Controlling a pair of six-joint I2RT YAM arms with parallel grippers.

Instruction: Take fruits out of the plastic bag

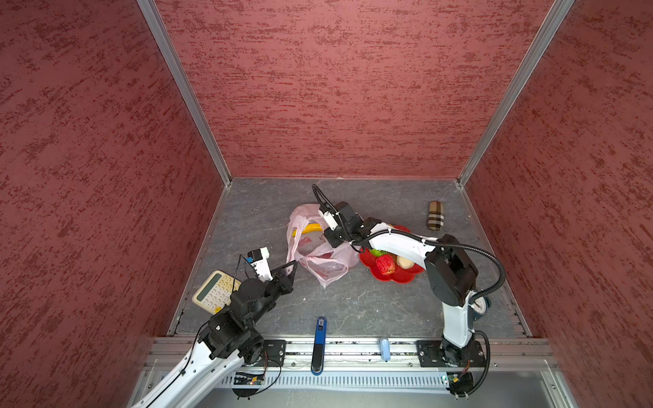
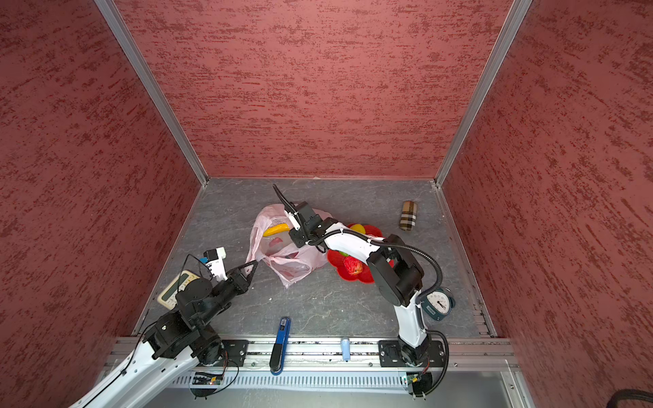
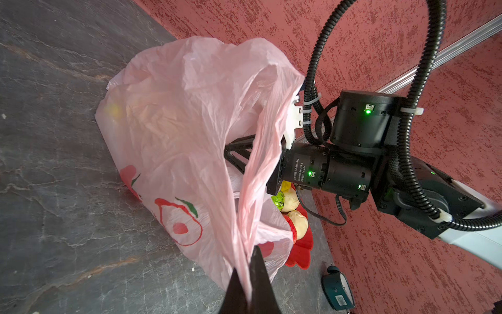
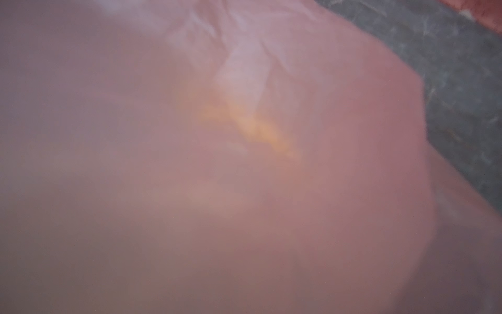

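A pink plastic bag (image 2: 285,268) lies on the table's middle, drawn up at its front left, where my left gripper is shut on the gathered plastic. A yellow banana-like fruit (image 2: 275,230) shows in the bag, in the top views. My right gripper reaches into the bag from the right, its fingers partly behind plastic; its wrist view is blurred pink film with a yellow-orange patch, so its fingers are unclear. A red flower-shaped tray (image 1: 398,275) right of the bag holds several fruits, red, green, yellow and cream.
A calculator (image 1: 214,292) lies at left, a plaid roll (image 1: 435,215) at back right, a round scale (image 2: 437,303) at front right. A blue tool (image 1: 319,345) lies at the front edge. The back left of the table is clear.
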